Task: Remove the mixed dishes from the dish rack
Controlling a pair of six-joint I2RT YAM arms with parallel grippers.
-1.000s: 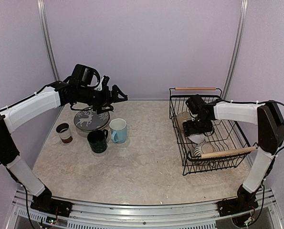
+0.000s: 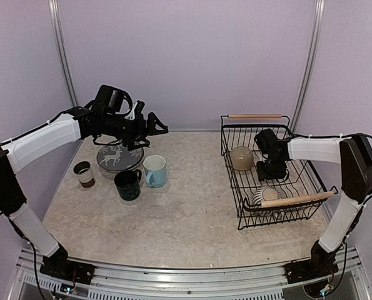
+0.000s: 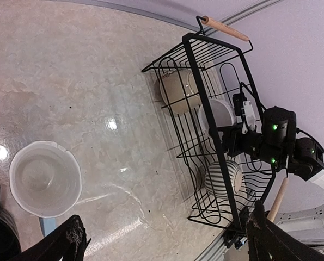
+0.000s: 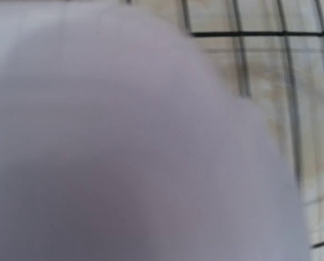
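Note:
Inside the black wire dish rack (image 2: pixel 236 201) are a beige cup (image 2: pixel 242 158), a striped bowl (image 2: pixel 261 197) and a white cup (image 3: pixel 220 114). My right gripper (image 2: pixel 272 173) is down in the rack between the beige cup and the striped bowl. From the left wrist view it is right beside the white cup; its fingertips are partly hidden, so I cannot tell whether they grip. A pale, blurred surface of the white cup (image 4: pixel 151 109) fills most of the right wrist view. Above the left part of the table, my left gripper (image 2: pixel 151 134) hangs open and empty.
On the left of the table stand a grey deer-patterned plate (image 2: pixel 112 161), a dark mug (image 2: pixel 128 186), a light blue mug (image 2: pixel 155 170) and a small white-and-brown cup (image 2: pixel 84 174). Wooden handles (image 2: pixel 298 200) cross the rack's ends. The table's middle is clear.
The right gripper has shifted rightward within the rack, away from the beige cup, which shows more fully. The white cup seen under the gripper earlier is now hidden from above. My left arm is nearly still.

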